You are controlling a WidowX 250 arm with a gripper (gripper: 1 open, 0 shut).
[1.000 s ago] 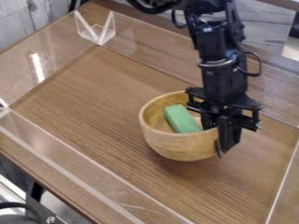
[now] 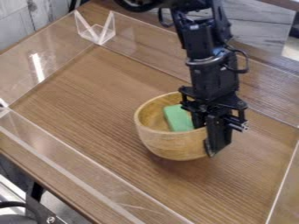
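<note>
A wooden bowl (image 2: 162, 140) stands at the middle of the table, a green object (image 2: 177, 117) inside it. My black gripper (image 2: 211, 131) is shut on the bowl's right rim, with its lower fingertip against the outside. The wrist housing hides part of the bowl's rear rim.
The wooden table (image 2: 82, 105) is clear to the left and in front. A clear plastic item (image 2: 96, 26) is at the back left. The table's edges show at left and right.
The gripper and bowl have shifted slightly left, and the green object looks a little more hidden behind the gripper.
</note>
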